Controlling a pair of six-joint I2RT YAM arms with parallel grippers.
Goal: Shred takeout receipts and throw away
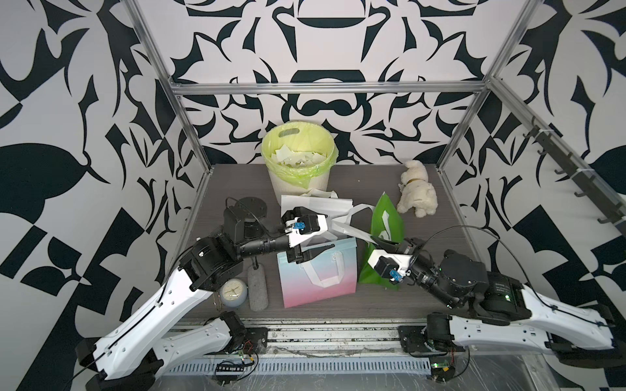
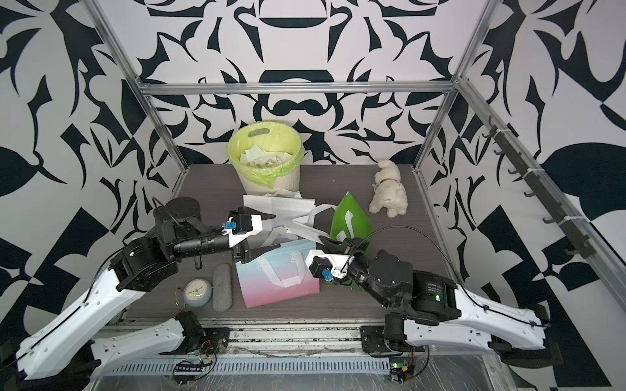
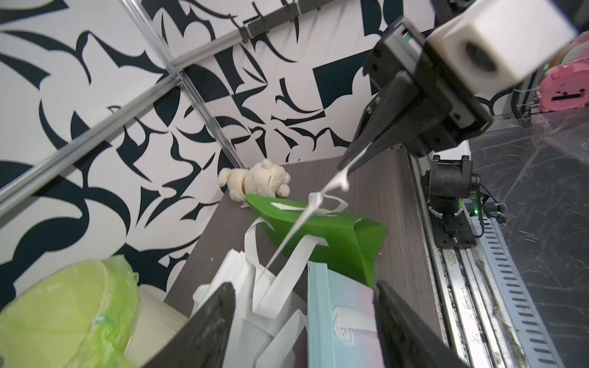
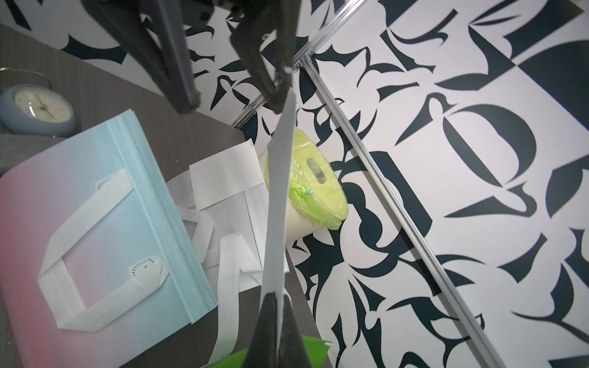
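A white paper sheet [image 1: 352, 232], seen nearly edge-on, is pinched in my right gripper, which is shut on its near end. My left gripper [image 2: 277, 231] stands open at the other end of the sheet. In the right wrist view the sheet's far end overlaps one of the left fingers [image 4: 276, 98]; whether they touch, I cannot tell. The left wrist view shows the sheet as a thin white strip [image 3: 300, 224] pointing toward the space between the left fingers. A bin [image 1: 300, 176] with a yellow-green liner holds white paper scraps [image 1: 296, 156].
Below the grippers lie a pink-and-blue bag [image 1: 319, 286], a white bag [image 4: 227, 174] with pale straps, and a green bag [image 1: 384, 260]. A clock [image 2: 197, 293] and a grey case [image 2: 222, 286] sit at the front left. A plush dog [image 1: 417, 192] lies back right.
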